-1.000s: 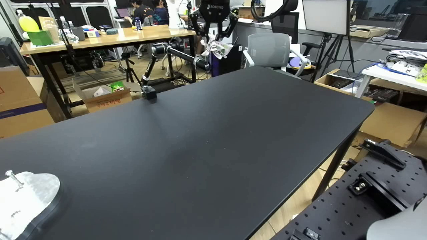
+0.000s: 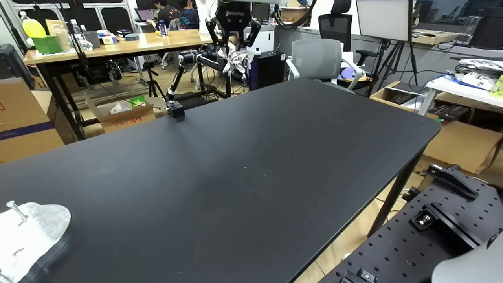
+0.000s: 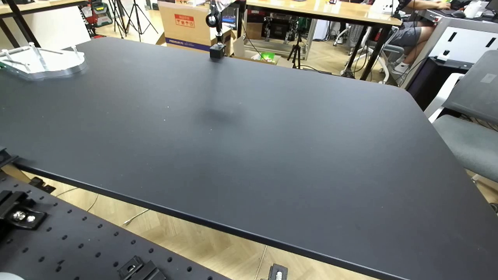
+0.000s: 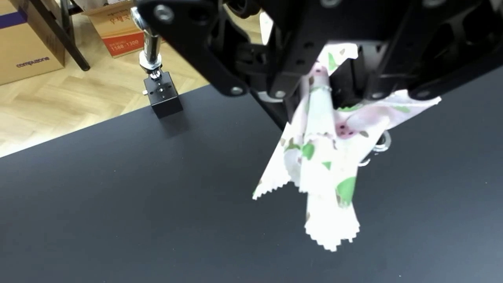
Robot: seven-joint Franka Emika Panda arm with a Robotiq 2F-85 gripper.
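Observation:
A white cloth [image 4: 330,188] printed with green and pink shapes hangs crumpled beneath my gripper in the wrist view. The fingers are shut on its bunched upper part, and its zigzag-cut ends dangle freely. Exterior view 1 shows the gripper [image 2: 234,43] high above the far edge of the black table [image 2: 264,179], the cloth [image 2: 235,59] hanging clear of the surface. A small shiny curved thing [image 4: 382,141] peeks out behind the cloth; what it is I cannot tell.
The tabletop is bare in the middle. On its left lies a white board [image 3: 51,63] with upright metal pegs. A black camera-arm mount [image 2: 175,109] is fixed at the far edge. Along the near side runs a perforated black plate [image 2: 405,240].
In exterior view 1 my gripper has shifted left, carrying the cloth along. The table and the board on it look unchanged.

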